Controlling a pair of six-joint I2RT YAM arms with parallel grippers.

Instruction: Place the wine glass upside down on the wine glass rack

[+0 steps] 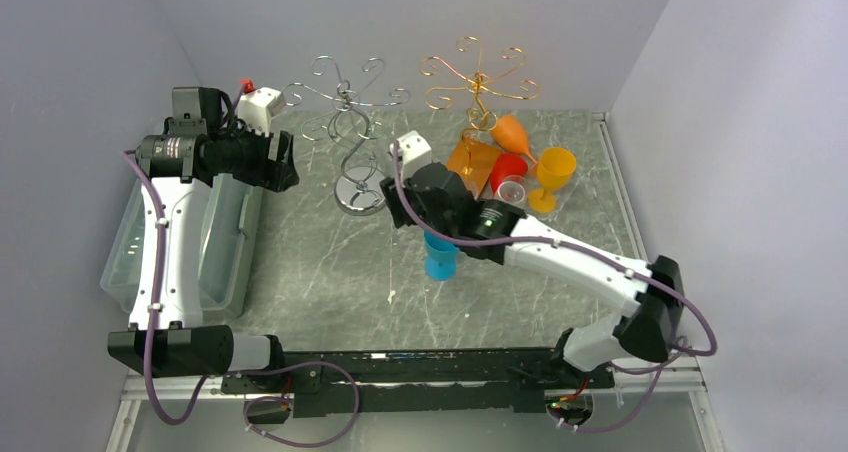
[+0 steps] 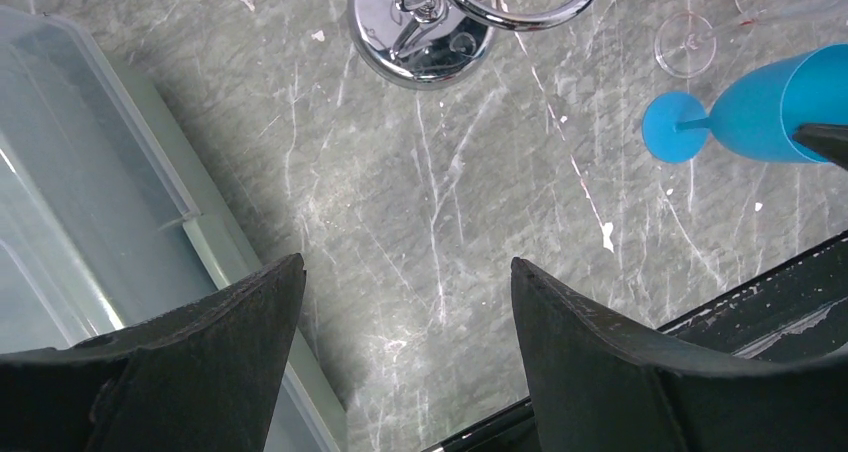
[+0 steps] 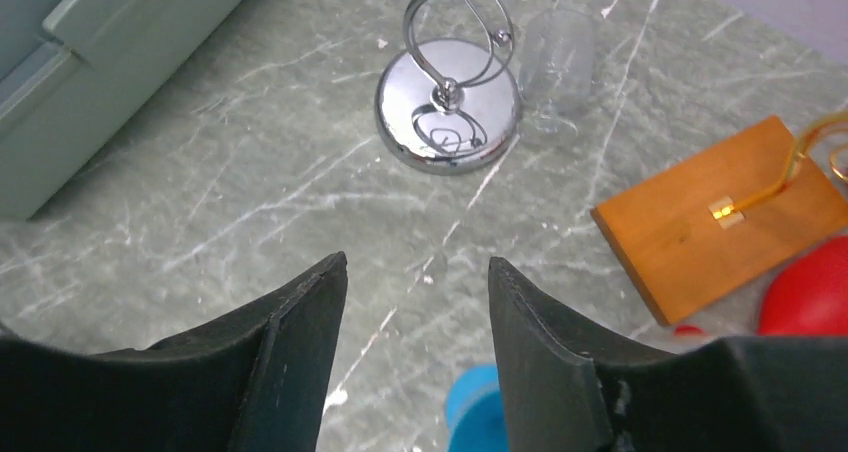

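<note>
A silver scroll rack (image 1: 360, 190) stands centre-back, a gold rack (image 1: 478, 80) on a wooden base (image 3: 700, 222) right of it. A blue glass (image 1: 440, 262) stands upright at the middle front, just below my right gripper (image 1: 395, 197), which is open and empty. My left gripper (image 1: 280, 162) hangs over the clear bin's right side, open with nothing between its fingers. Red (image 1: 508, 172), orange (image 1: 508, 134) and clear glasses (image 1: 510, 194) cluster at the right, beside a yellow glass (image 1: 555, 167).
A clear plastic bin (image 1: 230, 267) fills the left side. The counter (image 2: 420, 252) between bin and blue glass is bare. Walls enclose the back and sides, and a black rail runs along the front edge.
</note>
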